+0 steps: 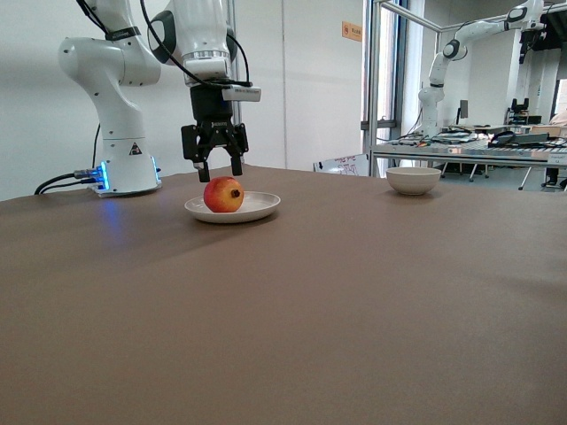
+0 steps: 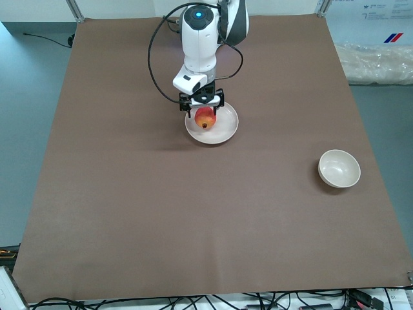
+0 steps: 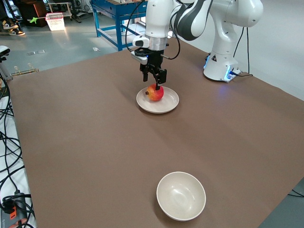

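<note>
A red-yellow apple (image 2: 205,119) (image 1: 223,195) (image 3: 155,93) rests on a white plate (image 2: 226,129) (image 1: 261,205) (image 3: 167,102). My black gripper (image 2: 201,110) (image 1: 220,172) (image 3: 154,84) hangs just over the apple, fingers spread apart and pointing down, with nothing seen held between them. In the top view the fingertips are slightly above and behind the apple. A white bowl (image 2: 339,168) (image 1: 413,181) (image 3: 181,196) stands empty on the brown table, well apart from the plate.
The brown table (image 2: 193,219) is otherwise clear. Cables (image 2: 84,303) run along its outer edge. The arm's base (image 3: 221,66) stands at the back, beside a wall.
</note>
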